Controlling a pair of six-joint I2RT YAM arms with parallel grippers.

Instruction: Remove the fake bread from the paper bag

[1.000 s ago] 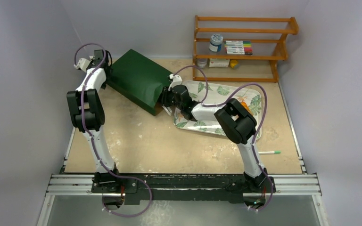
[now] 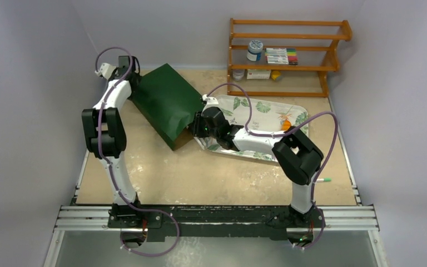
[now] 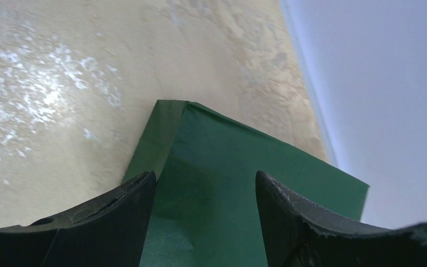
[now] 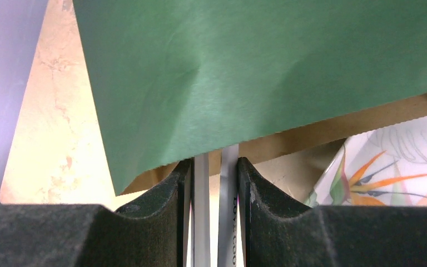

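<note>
A dark green paper bag [image 2: 164, 100] lies tilted on the tabletop between my two arms. In the right wrist view its open edge shows a brown inside, and my right gripper is shut on the two pale handles of a pair of tongs reaching into the bag [image 4: 200, 233]. In the left wrist view the far end of the bag [image 3: 228, 156] lies beneath my left gripper, whose fingers stand apart. I cannot see any bread inside the bag.
A floral tray [image 2: 261, 111] lies right of the bag, with an orange object [image 2: 286, 125] on it. A wooden rack [image 2: 289, 92] stands at the back right, and a marker [image 2: 323, 179] at the right edge. The front left of the table is clear.
The bag's near corner has shifted toward the front with my right gripper, and the bag has turned. My left gripper has moved slightly right.
</note>
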